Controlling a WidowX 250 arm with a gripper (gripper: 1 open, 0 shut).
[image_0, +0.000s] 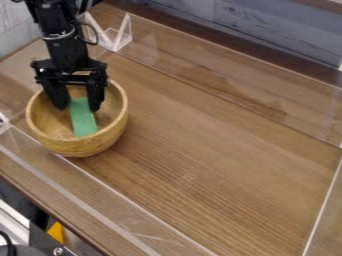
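Note:
A tan round bowl (94, 140) sits on the left of the wooden table, holding a green oblong object (83, 122). My black gripper (74, 100) reaches down into the bowl from above, its fingers at the upper end of the green object. Whether they grip it is hard to see.
The wooden table (214, 150) is clear to the right and in front. A clear plastic piece (114, 35) stands behind the arm at the back left. The table's left edge runs close by the bowl.

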